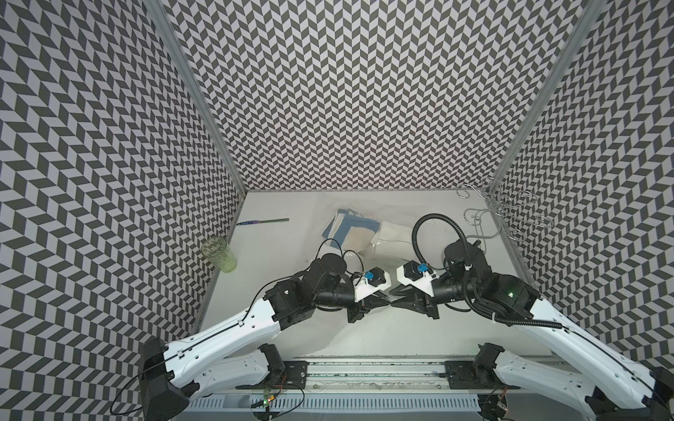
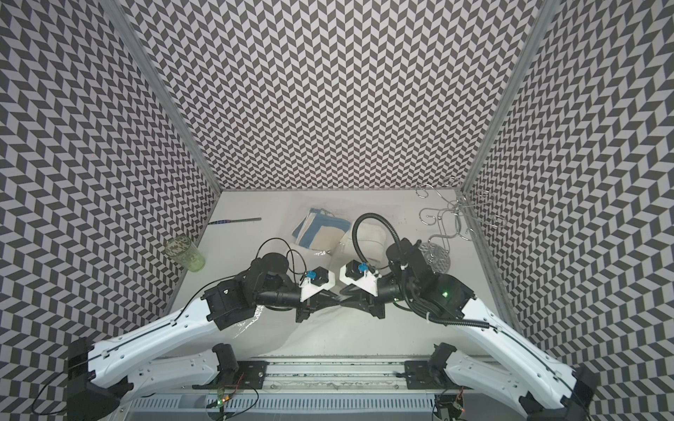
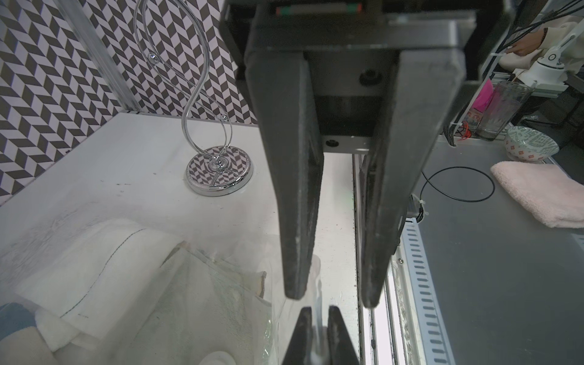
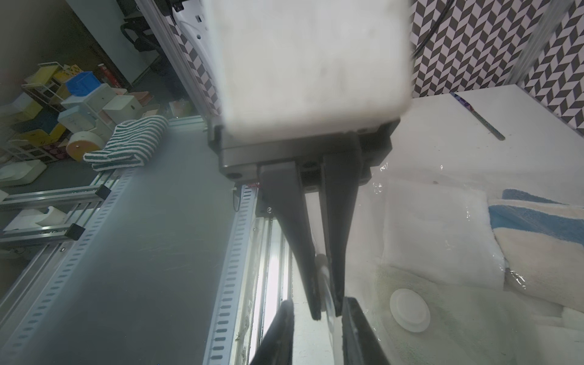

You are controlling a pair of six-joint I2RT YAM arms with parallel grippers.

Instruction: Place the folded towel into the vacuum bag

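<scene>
My left gripper and right gripper face each other over the table's front half. Only a narrow gap parts the left fingers, with the clear plastic edge of the vacuum bag (image 4: 456, 310) standing between them. The right fingers are wider apart, and the same edge runs up between them. A round white valve (image 4: 409, 310) marks the bag's greenish, see-through panel. Behind the grippers lies folded towelling, a blue and beige part (image 1: 356, 228) beside a white part (image 1: 394, 240). Whether it lies inside or under the plastic I cannot tell.
A chrome hook stand (image 1: 481, 210) occupies the back right. At the left are a greenish glass (image 1: 219, 254) and a thin blue pen-like stick (image 1: 262, 221). A metal rail (image 1: 375, 359) runs along the front edge. Bare table shows at the left.
</scene>
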